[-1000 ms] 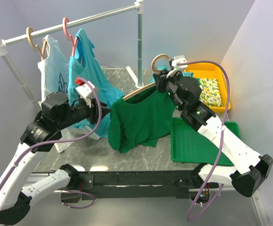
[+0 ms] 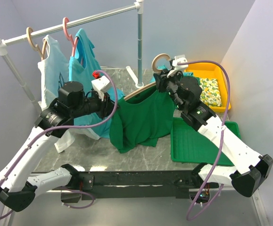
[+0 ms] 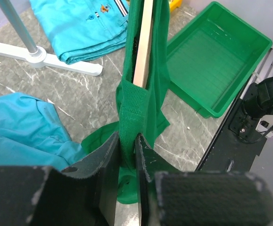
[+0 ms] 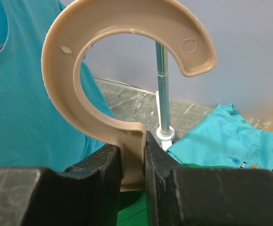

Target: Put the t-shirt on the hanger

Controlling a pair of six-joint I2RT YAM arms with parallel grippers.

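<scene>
The green t-shirt [image 2: 143, 117] hangs on a beige hanger [image 2: 139, 91], whose bar runs inside its neck opening. My right gripper [image 2: 161, 80] is shut on the hanger just below its hook [image 4: 63, 70], which rises large in the right wrist view. At the other end, my left gripper [image 2: 109, 104] is at the shirt's left shoulder. In the left wrist view a narrow fold of the green fabric [image 3: 132, 110] runs down between its fingers, which close on it from both sides. The hanger bar [image 3: 144, 52] disappears into that fold.
At the back left stands a rack [image 2: 72, 24] with a white shirt [image 2: 53, 73] and a blue shirt [image 2: 86, 63] on hangers. A green tray [image 2: 204, 141] and a yellow bin [image 2: 206, 70] stand at right. A folded blue shirt [image 3: 86, 28] lies beside the rack's foot.
My left gripper has moved right, from beside the shirt onto its left shoulder. The right arm, hanger and most of the shirt have stayed in place.
</scene>
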